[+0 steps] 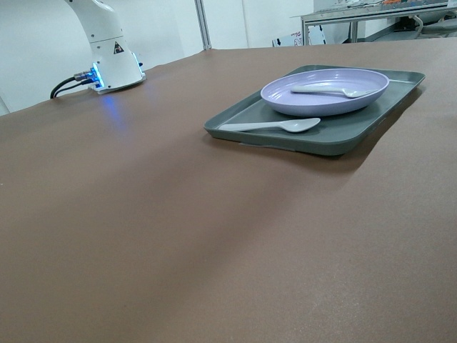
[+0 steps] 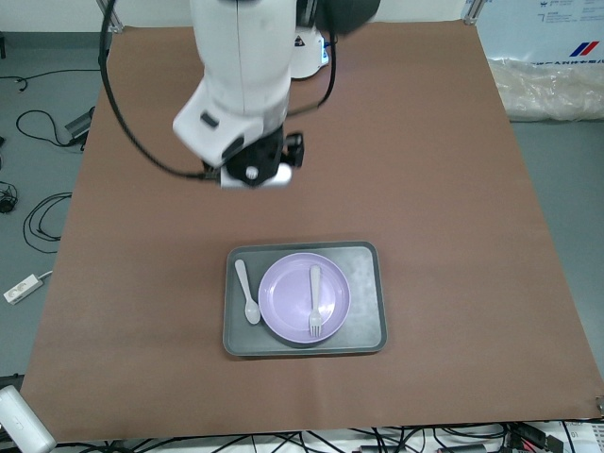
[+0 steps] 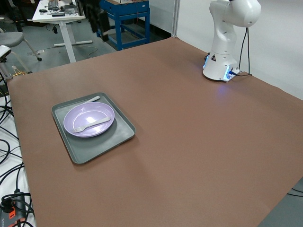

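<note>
A grey tray [image 2: 363,335] lies on the brown table with a lilac plate [image 2: 283,293] on it. A white fork [image 2: 316,297] rests on the plate, and a white spoon [image 2: 248,297] lies beside the plate on the tray. My gripper [image 2: 269,160] hangs high above the table, behind the tray in the left view; its fingertips and finger state are unclear. In the right view only a dark part of it shows at the top.
The brown table [image 2: 453,236] is mostly clear around the tray. The arm's base [image 3: 218,66] stands at its far end. Cables and equipment crowd the edge beside the tray.
</note>
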